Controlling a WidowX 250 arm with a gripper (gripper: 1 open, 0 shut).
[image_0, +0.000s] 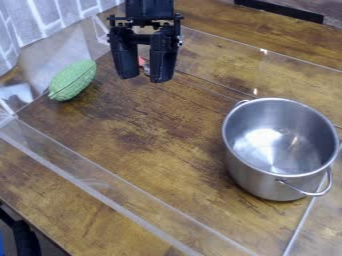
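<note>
My black gripper (143, 64) hangs over the upper middle of the wooden table, its two fingers spread apart. A small pale object with some red is partly hidden behind it. A green oblong object (72, 80) lies at the left, apart from the gripper. A steel pot (278, 145) with wire handles stands at the right.
Clear plastic walls edge the work area at the left and along the front. The middle of the wooden table (147, 150) is bare, as is the back right.
</note>
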